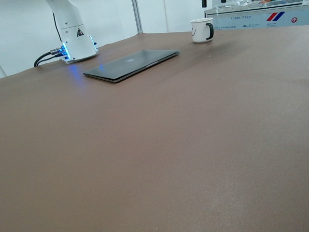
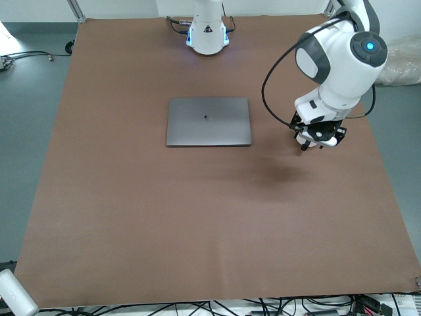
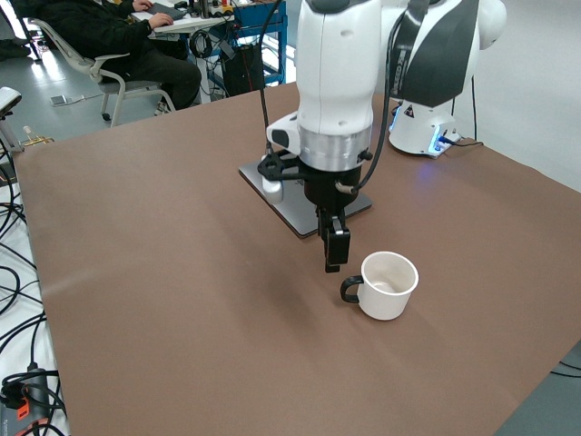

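A closed grey laptop (image 2: 208, 122) (image 1: 130, 64) lies on the brown table (image 2: 197, 217). A white mug (image 3: 388, 287) with a dark handle (image 1: 210, 31) stands to its right; in the left view the arm mostly hides it. My black gripper (image 3: 335, 245) points down from the white arm, above and just beside the mug on its handle side in the right view. Whether its fingers are open or shut does not show clearly.
My white arm's base (image 2: 207, 36) with cables stands at the table's back. Much of the table's front is bare. Cables run along its edge, and a seated person is beyond it in the right view.
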